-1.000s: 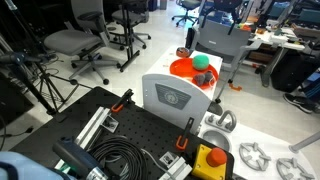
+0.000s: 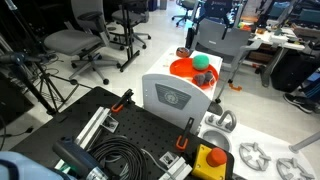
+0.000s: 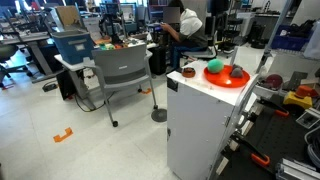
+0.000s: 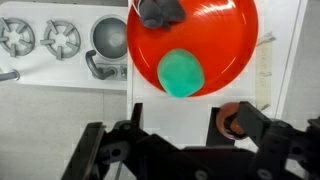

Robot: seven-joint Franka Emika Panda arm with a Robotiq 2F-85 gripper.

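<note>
My gripper is open, its dark fingers spread wide at the bottom of the wrist view with nothing held between them. Ahead of it lies a round red plate (image 4: 225, 50) on the white toy-kitchen counter. A green rounded object (image 4: 181, 73) rests on the plate near its rim, and a dark grey soft-looking item (image 4: 160, 12) sits farther in. A brown round object (image 4: 231, 121) stands off the plate, near the right finger and partly covered by it. Exterior view 2 shows the plate (image 3: 223, 76) with the green object (image 3: 215, 66) and grey item (image 3: 237, 71) on it.
Beside the plate are a small sink (image 4: 109, 38) with a faucet and stove burners (image 4: 62, 38). A yellow block with a red button (image 2: 211, 158) stands near the black cable coil (image 2: 118, 158). Bare white counter lies just below the plate.
In exterior view 1 the dark gripper at the top has shifted slightly, coming a little lower in the picture. The plate and the items on it look unmoved.
</note>
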